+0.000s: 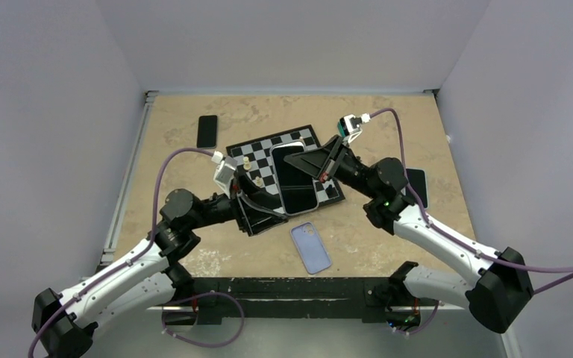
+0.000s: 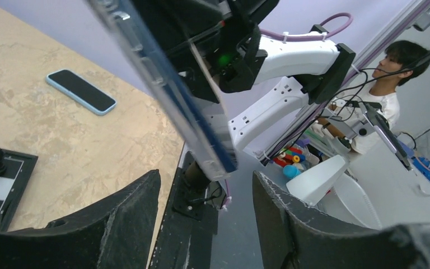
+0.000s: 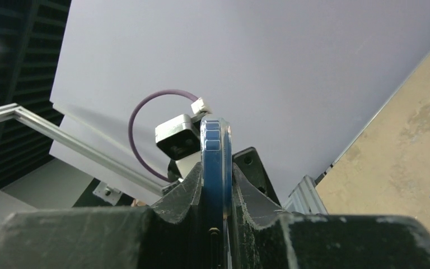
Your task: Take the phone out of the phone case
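Note:
A phone in a clear-edged case (image 1: 295,188) is held up over the chessboard by my right gripper (image 1: 321,165); in the right wrist view its blue edge (image 3: 215,168) is between that gripper's fingers. My left gripper stands open with nothing between its fingers, just short of the phone's lower end (image 2: 215,162). Whether phone and case are apart at all cannot be told.
A blue case (image 1: 311,247) lies on the front table. A dark phone (image 1: 207,131) lies back left, another (image 2: 80,89) at the right. The chessboard (image 1: 246,142) carries pieces. Bare table surrounds them.

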